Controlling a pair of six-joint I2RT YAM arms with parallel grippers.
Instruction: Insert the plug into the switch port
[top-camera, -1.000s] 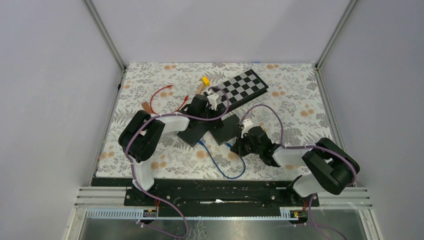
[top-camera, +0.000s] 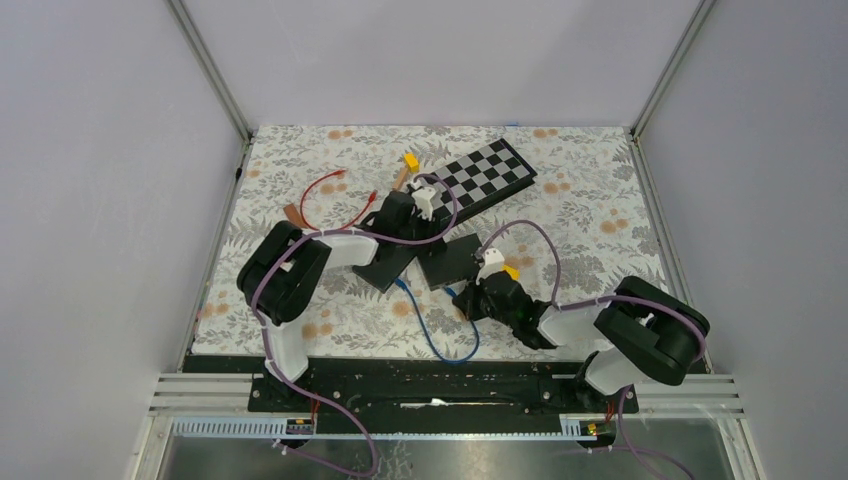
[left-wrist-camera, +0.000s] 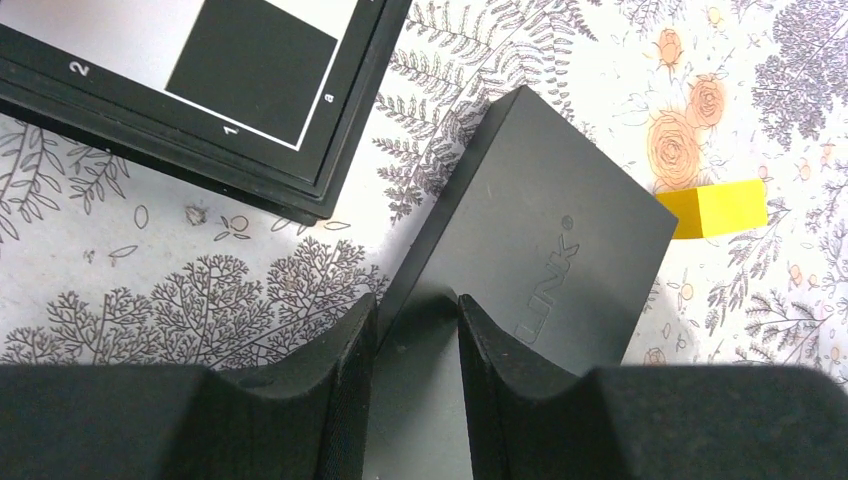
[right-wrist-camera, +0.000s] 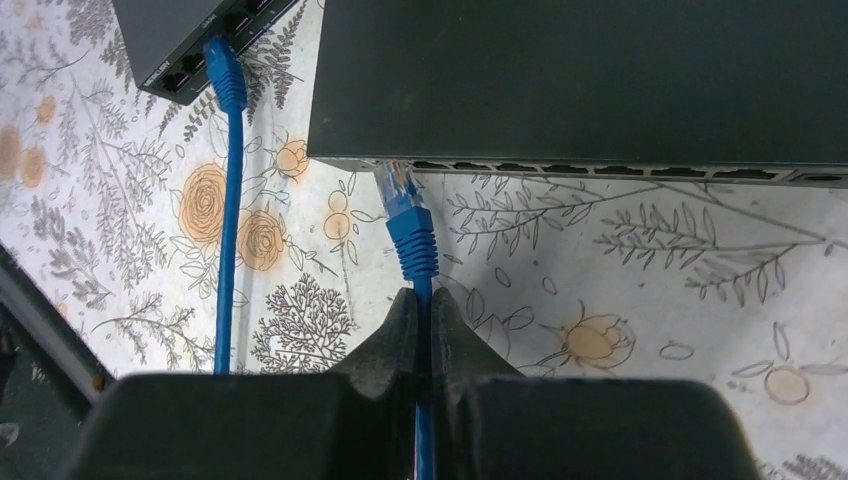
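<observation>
A blue cable's clear-tipped plug (right-wrist-camera: 411, 222) has its tip against the port edge of the black switch (right-wrist-camera: 580, 85), by the leftmost ports. Much of the clear body shows outside; how far the tip enters, I cannot tell. Just behind the plug's boot, my right gripper is shut on the cable. My left gripper grasps a side of the same black switch (left-wrist-camera: 545, 240), fingers (left-wrist-camera: 345, 375) on either side of its edge. The cable's other plug (right-wrist-camera: 226, 75) sits in a port of a second black switch (right-wrist-camera: 165, 35).
Behind the switches lies a checkered board (top-camera: 487, 175). One yellow block (left-wrist-camera: 720, 208) is close to the held switch, another yellow block (top-camera: 411, 161) farther back. A red cable (top-camera: 305, 198) curves at the back left. Open table lies toward the front left.
My right gripper has moved a little to the left, carrying the plug with it. The cable's loop has shifted left, and the held switch looks slightly turned. The left arm has barely moved.
</observation>
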